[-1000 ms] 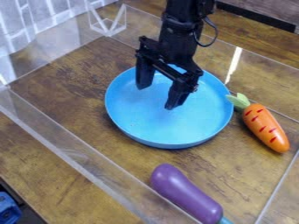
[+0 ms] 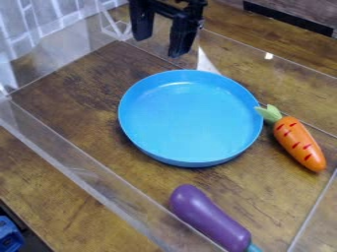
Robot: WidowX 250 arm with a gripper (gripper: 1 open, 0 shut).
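Note:
My black gripper [image 2: 165, 37] is at the top centre, raised behind a blue round plate [image 2: 190, 115]; it stands open, with nothing seen between its fingers. An orange toy carrot [image 2: 299, 142] with a pale green top lies right of the plate. A purple toy eggplant [image 2: 207, 216] lies at the bottom, below the plate. The plate is empty.
A small whitish object [image 2: 206, 61] sits just behind the plate, partly unclear. Clear plastic walls run along the left side. A blue item [image 2: 8, 236] is at the bottom left corner. Bare wooden surface [image 2: 66, 98] lies left of the plate.
My gripper has moved up and back, away from over the blue plate to the top of the view. The plate, carrot and eggplant have not moved.

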